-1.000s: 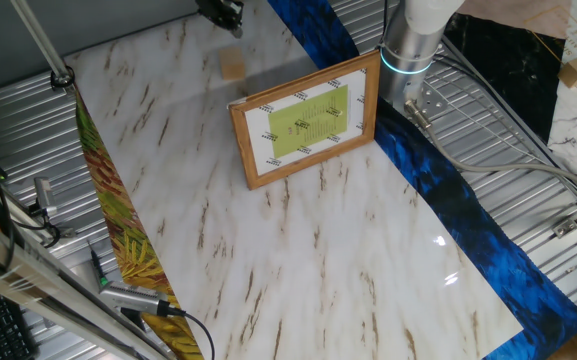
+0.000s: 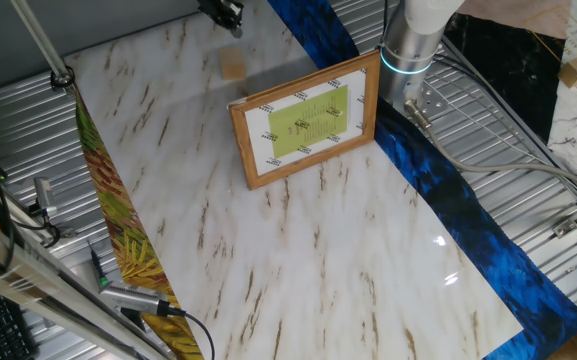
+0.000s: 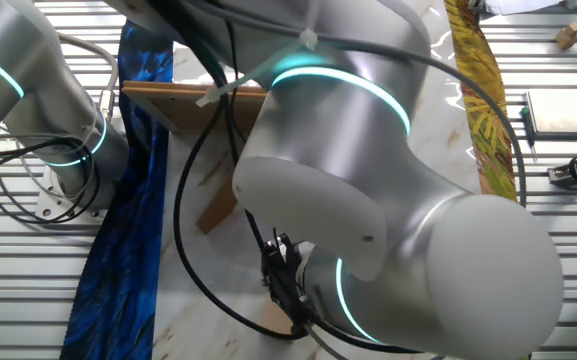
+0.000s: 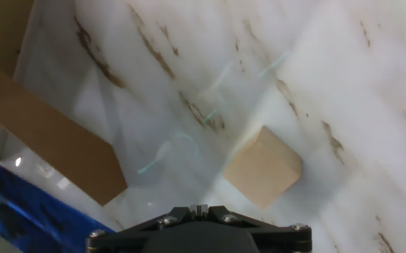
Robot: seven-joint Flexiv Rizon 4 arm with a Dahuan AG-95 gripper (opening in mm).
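A small wooden block (image 2: 232,63) rests on the white marbled tabletop behind the picture frame. In the wrist view the block (image 4: 262,169) lies just beyond my gripper, a little to the right of its tips. The fingertips meet, with nothing visible between them. From the first exterior side, the gripper (image 2: 234,24) hangs near the top edge, above and apart from the block. The wooden picture frame (image 2: 312,163), with a green and white sheet, stands upright. Its brown back support (image 4: 62,140) shows at the wrist view's left. The second exterior view has the gripper (image 3: 278,245) partly behind the arm.
Blue cloth (image 2: 448,215) runs along the robot-base side of the table, and patterned yellow cloth (image 2: 128,245) borders the opposite side. A metal clamp-like device (image 2: 133,299) with a cable lies by the yellow cloth. The tabletop (image 2: 298,270) in front of the frame is clear.
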